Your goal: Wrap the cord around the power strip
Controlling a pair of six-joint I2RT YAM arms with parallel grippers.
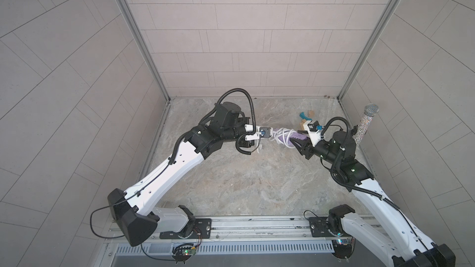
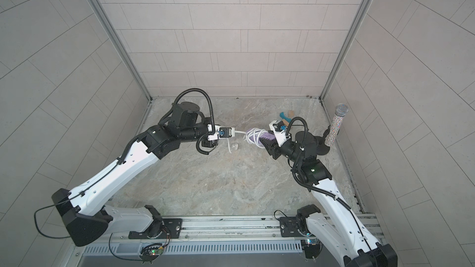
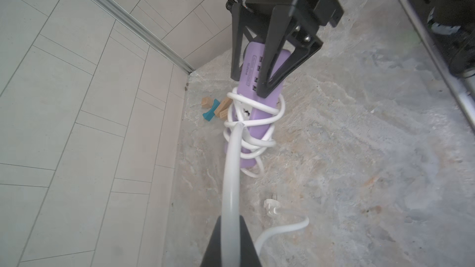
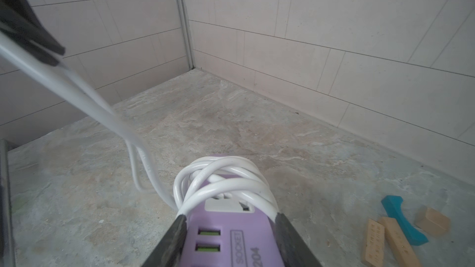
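In the left wrist view, my right gripper is shut on the upper end of the purple power strip (image 3: pixel 257 128), which is held off the floor with loops of white cord wound round its other end. My left gripper is shut on the white cord, which runs from it taut toward the strip. In both top views the left gripper is left of the strip, roughly level with it. A loose cord tail hangs from the left gripper, near a white plug (image 3: pixel 271 205) low over or on the floor; which, I cannot tell.
A teal block (image 4: pixel 400 220) and wooden blocks (image 4: pixel 373 242) lie at the back right of the marble floor (image 1: pixel 237 183). Tiled walls enclose it. A speckled microphone-like column (image 2: pixel 335 126) stands at the right. The front middle is clear.
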